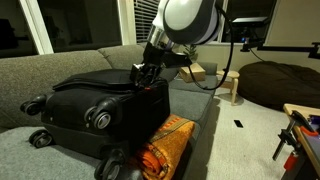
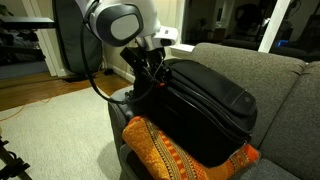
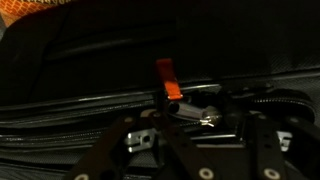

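Note:
A black suitcase (image 1: 118,112) lies on its side on the grey couch, wheels toward the exterior view 1 camera. My gripper (image 1: 143,76) is down at its upper edge; in exterior view 2 the gripper (image 2: 150,72) meets the side near the zipper. Two zipper lines run across the suitcase (image 3: 110,60) in the wrist view. A silver zipper pull (image 3: 193,112) lies between the dark fingertips, and the gripper looks shut on it. Just above is a small orange-red tab (image 3: 168,79). The fingers partly hide the zipper.
An orange patterned blanket (image 2: 165,150) lies under and beside the suitcase. The couch back (image 1: 40,78) rises behind it. A wooden stool (image 1: 232,86) and a table (image 1: 300,122) stand off to the right, with open carpet (image 1: 240,140) between.

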